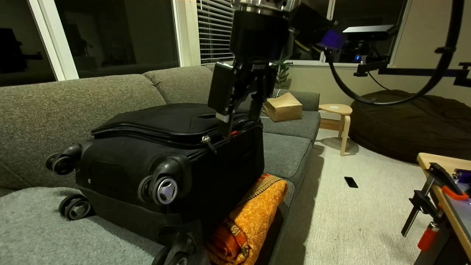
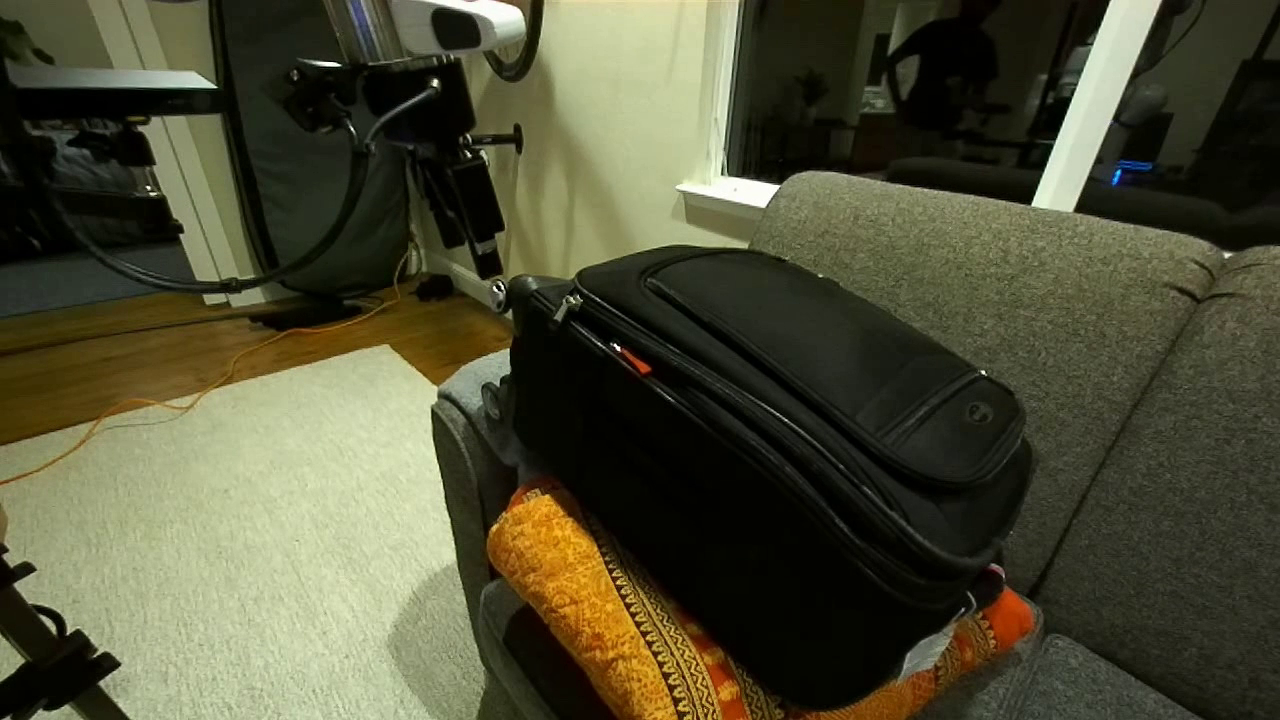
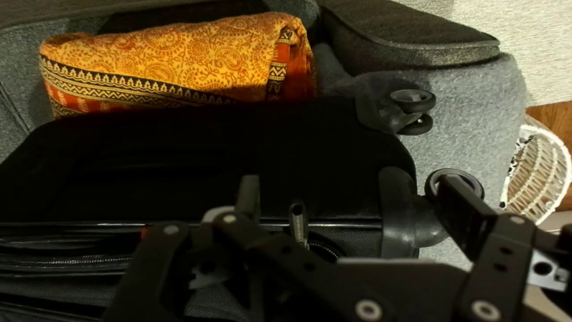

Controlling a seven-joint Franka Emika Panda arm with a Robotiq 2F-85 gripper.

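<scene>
A black soft-sided suitcase [image 1: 132,163] lies on the grey couch, its wheeled end toward exterior view 1. A metal zipper pull [image 1: 206,139] hangs at its upper edge near the wheels, and a red tab [image 2: 631,359] shows farther along that edge. My gripper [image 1: 240,122] is open, pointing down above the suitcase's upper edge. From the wrist, the zipper pull [image 3: 298,222] appears between the two spread fingers, with one finger [image 3: 249,196] on its left and the other [image 3: 464,209] near a wheel. No object is held. Whether the fingertips touch the suitcase is unclear.
A folded orange patterned blanket [image 1: 254,214] is beside and partly under the suitcase. A paper bag [image 1: 284,108] sits farther along the couch. To the right are a wooden stool [image 1: 337,110] and a table with a clamp [image 1: 435,190]. A phone [image 1: 351,182] lies on the open carpet.
</scene>
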